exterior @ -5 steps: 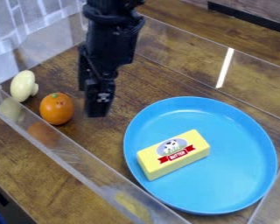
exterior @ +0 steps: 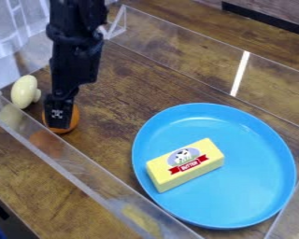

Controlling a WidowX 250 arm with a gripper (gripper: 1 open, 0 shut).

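My black gripper (exterior: 61, 107) is open, its fingers lowered around an orange (exterior: 67, 125) on the wooden table at the left. The orange is partly hidden by the fingers, and I cannot tell whether they touch it. A white egg-shaped object (exterior: 25, 91) lies just left of the gripper.
A blue plate (exterior: 246, 182) on the right holds a yellow butter box (exterior: 186, 164). Clear transparent walls edge the area at the lower left and at the top. The table (exterior: 177, 75) is bare in the middle and at the back.
My gripper has moved left and down, from beside and above the orange to around it. The other objects look unmoved.
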